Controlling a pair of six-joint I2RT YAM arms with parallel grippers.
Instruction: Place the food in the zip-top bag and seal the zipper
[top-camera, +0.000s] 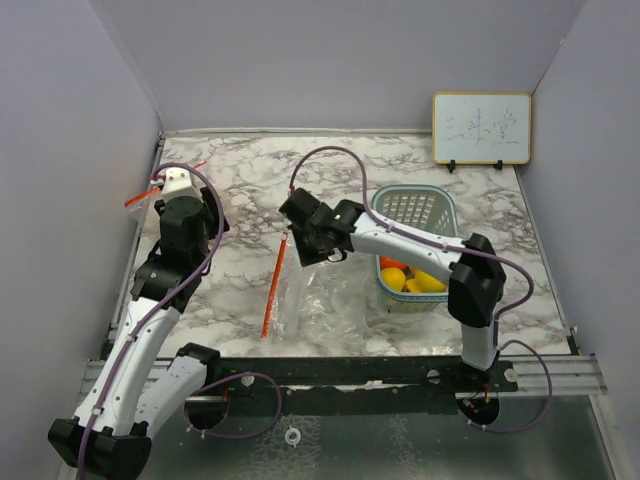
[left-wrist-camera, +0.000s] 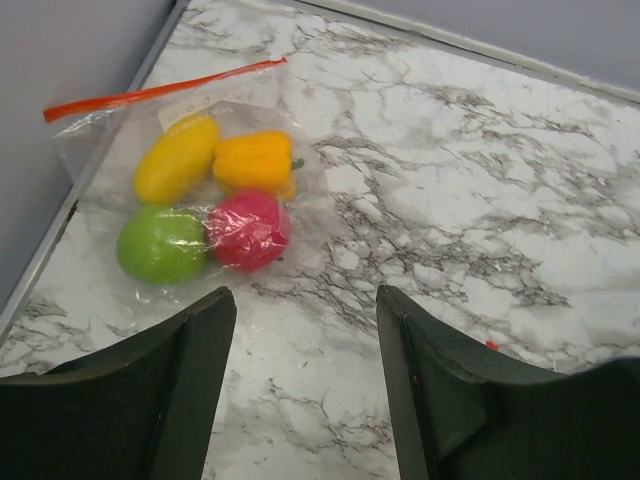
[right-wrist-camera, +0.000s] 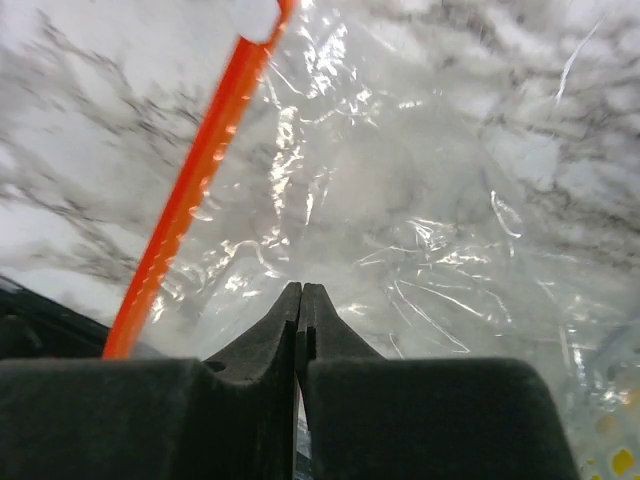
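An empty clear bag (right-wrist-camera: 370, 200) with an orange zipper strip (top-camera: 273, 287) lies flat on the table's front middle. Over it my right gripper is shut, its fingertips together and no film between them; the bag spreads out beyond the fingers. At the far left, a filled bag (left-wrist-camera: 90, 180) holds a yellow oblong food (left-wrist-camera: 175, 160), a yellow pepper (left-wrist-camera: 252, 160), a green round food (left-wrist-camera: 160, 245) and a red round food (left-wrist-camera: 248, 230). Near that bag, my left gripper stands open and empty. More food (top-camera: 427, 283) sits in the basket.
The pale green basket (top-camera: 452, 225) stands to the right, partly behind my right arm. A small whiteboard (top-camera: 482, 128) leans at the back right. The back middle of the table (top-camera: 270, 165) is bare.
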